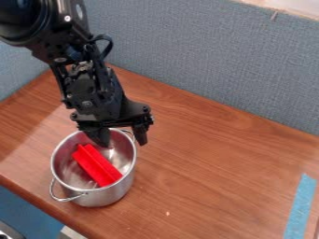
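Observation:
A steel pot with a wire handle stands on the wooden table, and a red block lies tilted inside it. My black gripper hangs over the back rim of the pot, above and behind the red block. Its fingertips are dark and partly overlap the pot's rim, and they are apart, closed on nothing.
The table is clear to the right, apart from a light blue strip near the right edge. Grey padded walls bound the back and left. A blue surface shows at the lower left.

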